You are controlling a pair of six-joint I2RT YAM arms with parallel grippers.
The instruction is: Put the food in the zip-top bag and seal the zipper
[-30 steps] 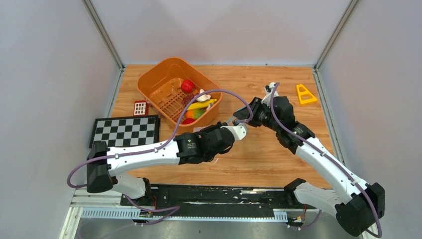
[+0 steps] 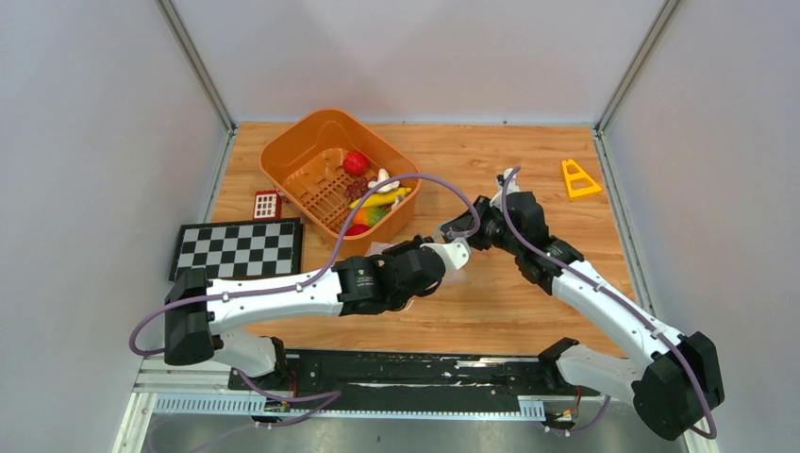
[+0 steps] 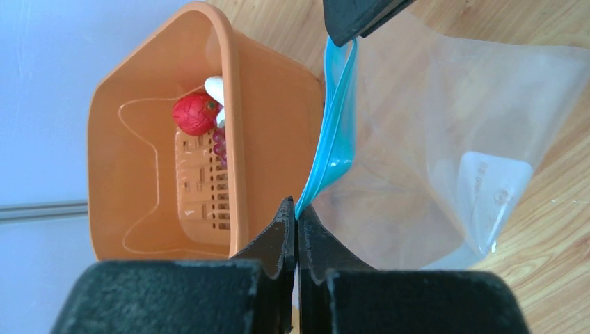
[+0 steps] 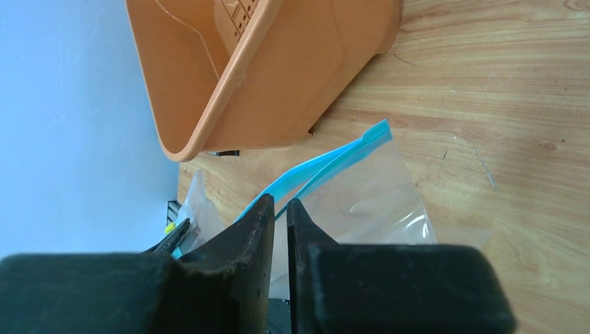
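A clear zip top bag (image 3: 431,125) with a blue zipper strip (image 3: 332,132) stands between the grippers, a white label patch on its side. No food shows inside it. My left gripper is shut on the near end of the strip. At the strip's far end is the dark fingertip (image 3: 355,17) of my right gripper. That gripper's fingers are slightly apart, with the strip running between them; whether they touch it cannot be told. The two zipper edges bow apart in places. Toy food, including a red piece (image 2: 356,163) and a yellow banana (image 2: 382,197), lies in the orange basket (image 2: 283,156).
The basket wall stands close beside the bag. At the left lie a checkerboard (image 2: 236,249) and a small red-framed card (image 2: 267,205). A yellow bracket (image 2: 580,179) rests at the far right. The wood right of the bag is clear.
My right arm has shifted slightly, its gripper staying near the bag's mouth. The blue zipper edge seen from above beside it has changed shape. The left arm is almost still.
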